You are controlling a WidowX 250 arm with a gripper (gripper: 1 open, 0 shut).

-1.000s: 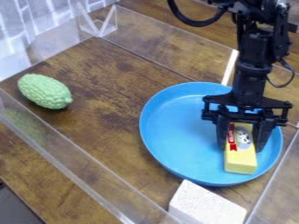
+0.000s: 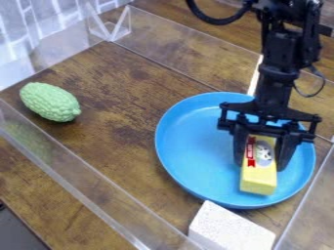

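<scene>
My black gripper (image 2: 261, 139) reaches down from the upper right, its fingers shut on a yellow box (image 2: 260, 180) with a red and white label. The box sits low over the blue plate (image 2: 187, 149); whether it touches the plate I cannot tell.
A green bumpy object (image 2: 49, 102) lies at the left. A white block (image 2: 229, 227) is at the bottom, below the plate. Clear walls border the wooden surface, which is bare at the upper left and middle.
My gripper and the yellow box have shifted slightly to the left over the last second.
</scene>
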